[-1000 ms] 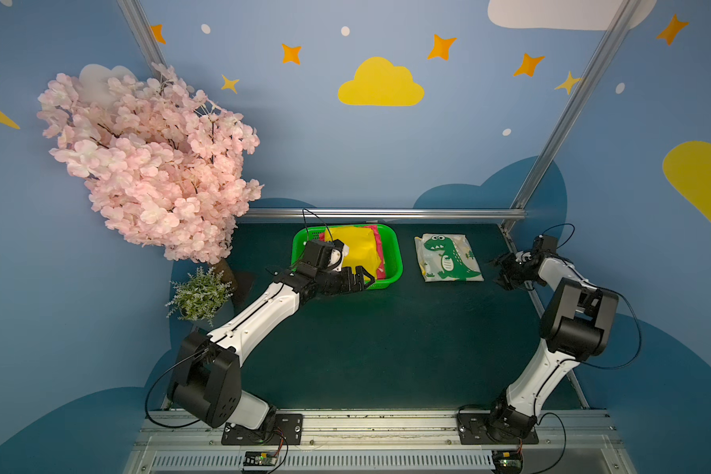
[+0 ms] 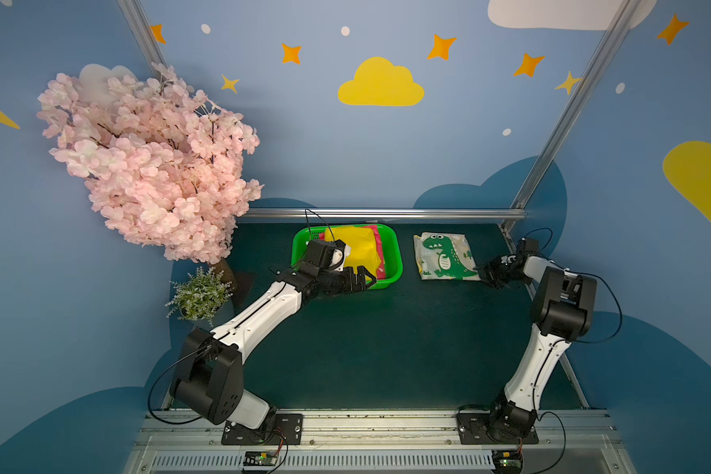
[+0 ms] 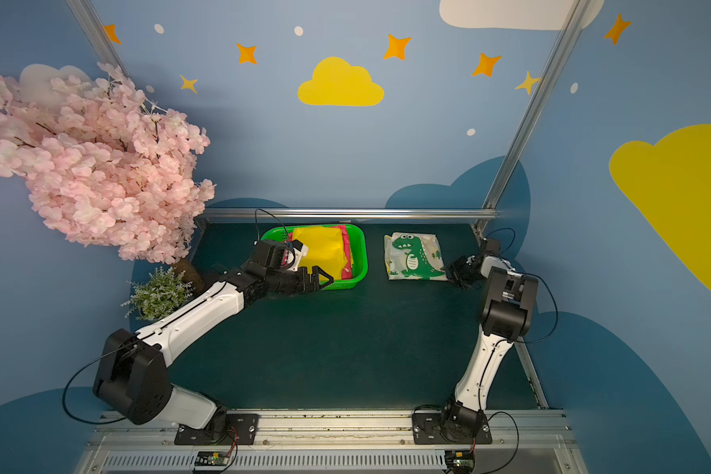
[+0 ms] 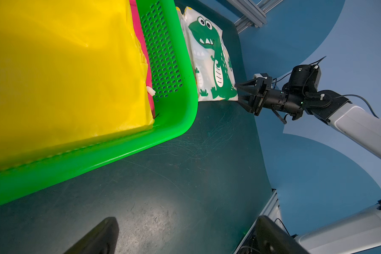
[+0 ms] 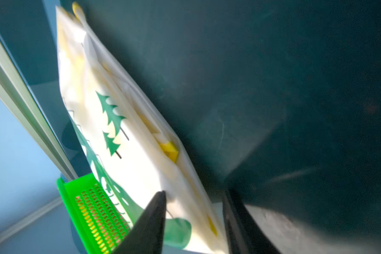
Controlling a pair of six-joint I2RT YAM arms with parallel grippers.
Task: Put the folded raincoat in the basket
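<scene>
A white folded raincoat with a green dinosaur print (image 2: 442,254) lies on the table right of the green basket (image 2: 394,260), which holds a yellow-and-pink folded item (image 2: 347,245). My right gripper (image 2: 489,273) is at the raincoat's right edge; in the right wrist view its blurred fingers (image 5: 152,224) straddle that edge, part open. Whether fabric is gripped between them is unclear. My left gripper (image 2: 367,278) hangs over the basket's front part, open, its fingers (image 4: 97,237) empty.
A small potted plant (image 2: 200,294) and a pink blossom tree (image 2: 150,166) stand at the left. The table's (image 2: 403,347) front middle is clear. Metal rails and walls bound the back and right.
My right arm has moved leftward, bringing its gripper to the raincoat's right edge; the raincoat has shifted slightly left. The left arm is nearly still.
</scene>
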